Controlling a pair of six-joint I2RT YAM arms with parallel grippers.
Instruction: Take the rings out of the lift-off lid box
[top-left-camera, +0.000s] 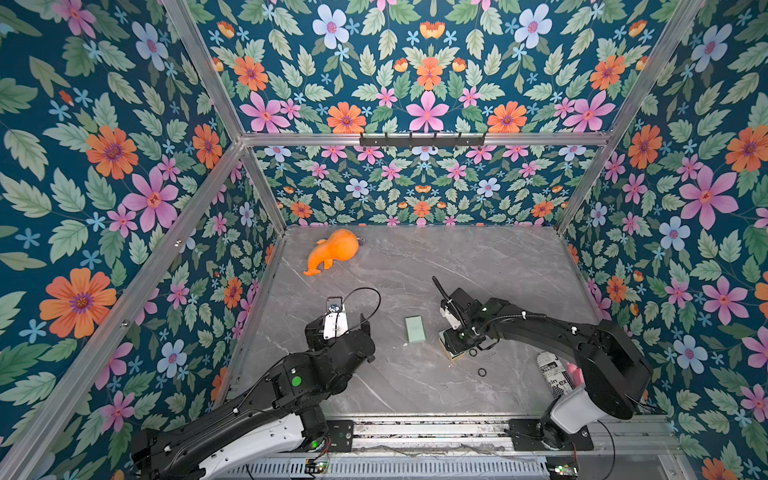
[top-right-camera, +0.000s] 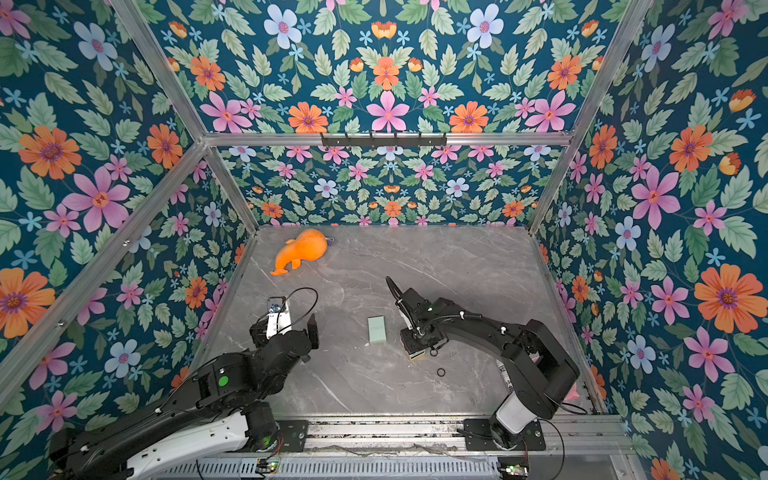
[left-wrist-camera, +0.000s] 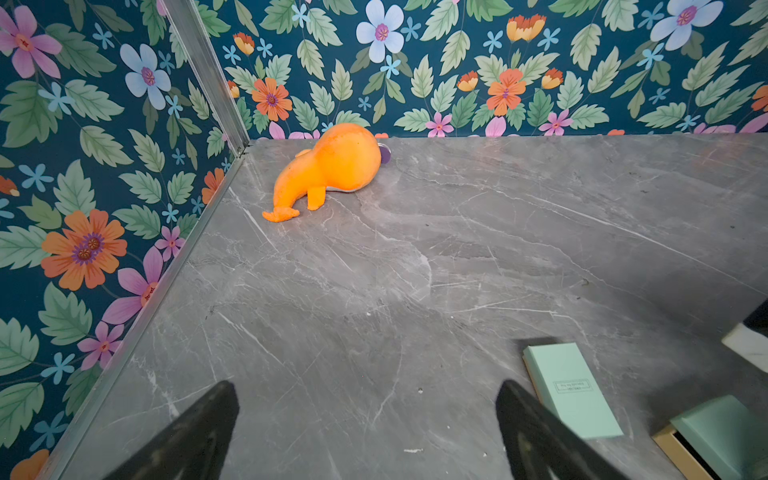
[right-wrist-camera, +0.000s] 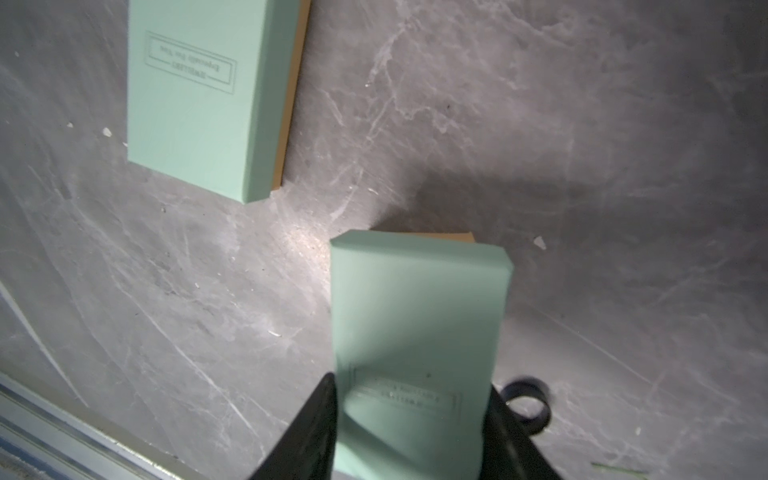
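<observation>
My right gripper is shut on the mint-green lid (right-wrist-camera: 416, 312) of a small box, one finger along each long side. The lid's tan base peeks out beyond its far end; in the left wrist view a dark gap shows between the tan base (left-wrist-camera: 684, 456) and the green lid (left-wrist-camera: 724, 436). A black ring (right-wrist-camera: 526, 404) lies beside the right finger. Another dark ring (top-left-camera: 481, 372) rests on the table closer to the front. Whether the box holds more rings is hidden. My left gripper stands open and empty, left of the boxes.
A second green box (right-wrist-camera: 188, 88), closed, lies left of the held one. An orange plush toy (top-left-camera: 332, 249) sits at the back left. By the right arm's base lies a black-and-white printed container (top-left-camera: 553, 372). The table's back middle is clear.
</observation>
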